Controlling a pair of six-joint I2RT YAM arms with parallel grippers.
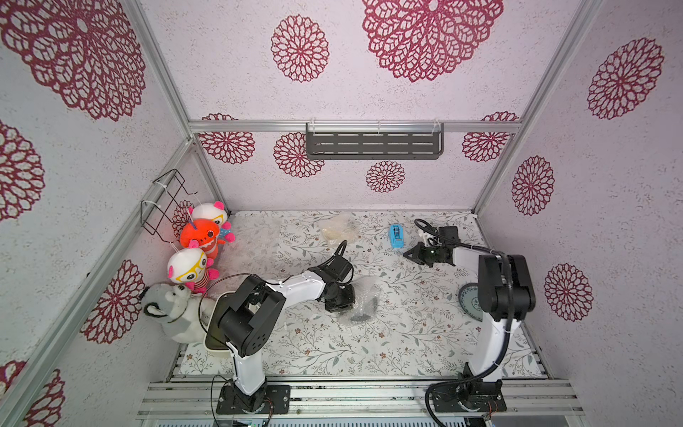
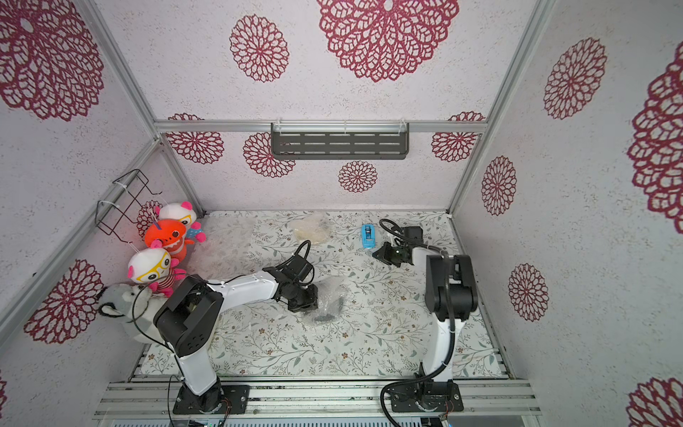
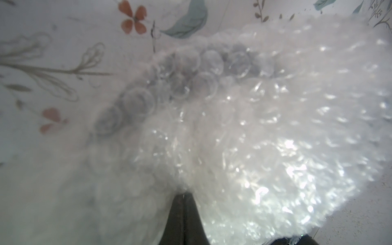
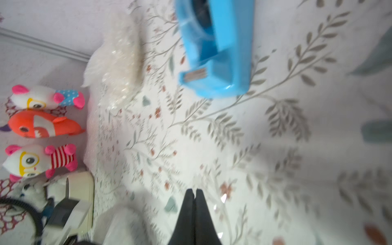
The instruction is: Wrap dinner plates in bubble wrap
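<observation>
A plate in bubble wrap (image 1: 364,302) lies on the table; through the wrap (image 3: 261,134) its dark rim shows faintly in the left wrist view. My left gripper presses on the wrap with its fingertips together; whether a fold is pinched between them is hidden. The blue tape dispenser (image 4: 241,49) stands at the back right, its cutter end towards my right gripper. That gripper is shut with nothing between its fingers, over bare table and apart from the dispenser. The tape is outside its fingers.
Another wrapped bundle (image 1: 339,229) lies at the back. A patterned plate (image 1: 470,301) sits by the right arm. Plush toys (image 1: 201,245) and a cream bin (image 1: 213,347) line the left side. Open table lies right of the wrapped plate.
</observation>
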